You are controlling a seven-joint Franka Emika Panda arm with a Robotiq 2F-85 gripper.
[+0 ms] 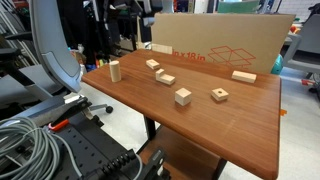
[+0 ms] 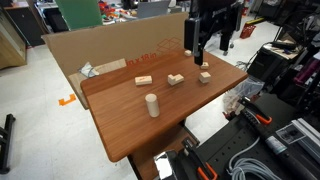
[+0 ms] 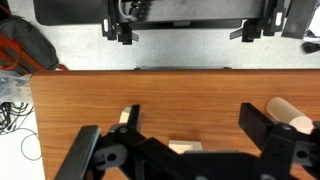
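Observation:
My gripper [image 1: 120,44] is raised high above the wooden table, its dark fingers spread apart. Exterior view 2 has the gripper [image 2: 212,66] over the right part of the tabletop. No object shows between the fingers. A pale cylinder [image 1: 115,71] stands upright near the table's left edge, and small light wooden blocks are scattered about: one cube [image 1: 182,97], a flat block [image 1: 219,95] and several others. From the wrist view, a cylinder [image 3: 288,112] appears at the right, with a block [image 3: 185,146] low in the middle.
Along the back of the table [image 1: 240,125] stands a long cardboard panel [image 1: 220,38]. Coiled grey cables [image 1: 30,150] lie beside the robot's dark base. The table's near right part is bare.

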